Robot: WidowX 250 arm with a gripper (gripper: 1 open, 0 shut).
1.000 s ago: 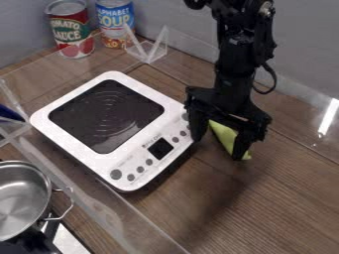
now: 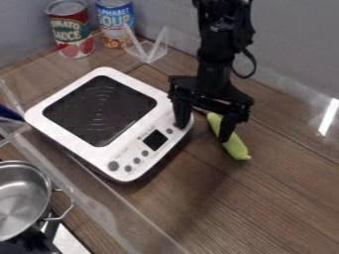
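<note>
My black gripper (image 2: 204,117) stands open at the right edge of a white portable stove (image 2: 99,114), low over the counter, its fingers reaching down beside the stove's right end. A yellow-green elongated object (image 2: 232,142) lies on the wood just right of and partly behind the fingers, its upper end hidden by the gripper. Whether the fingers touch it, I cannot tell.
A steel pot (image 2: 20,198) sits at the lower left. Two cans, tomato sauce (image 2: 70,30) and alphabet soup (image 2: 115,22), stand at the back left near clear plastic pieces. The wooden counter (image 2: 265,198) is clear at the right.
The gripper has moved back and to the left, uncovering more of the yellow-green object. The stove has shifted slightly back and to the left; the pot looks unmoved.
</note>
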